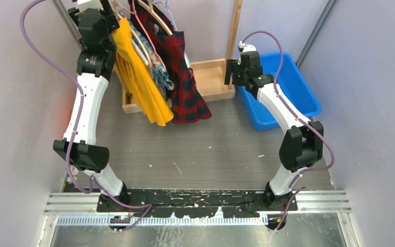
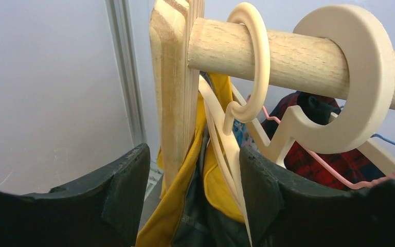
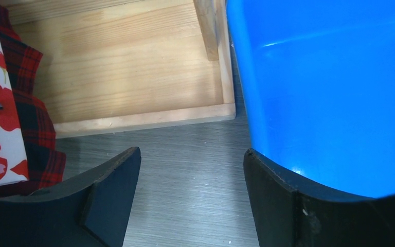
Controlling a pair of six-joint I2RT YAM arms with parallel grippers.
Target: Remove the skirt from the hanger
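Note:
Clothes hang on hangers from a wooden rail [image 2: 303, 64]: a yellow garment [image 1: 144, 87], a blue floral one and red plaid ones [image 1: 185, 92]. My left gripper is raised at the rail's left end, fingers apart just below a cream hanger hook [image 2: 262, 51], with yellow cloth and hanger bars in view beyond and between them; whether it touches them I cannot tell. My right gripper stands open and empty beside the blue bin's left rim.
An empty blue bin [image 1: 283, 87] stands at right. The wooden rack base [image 3: 123, 62] lies under the clothes. The front floor is clear.

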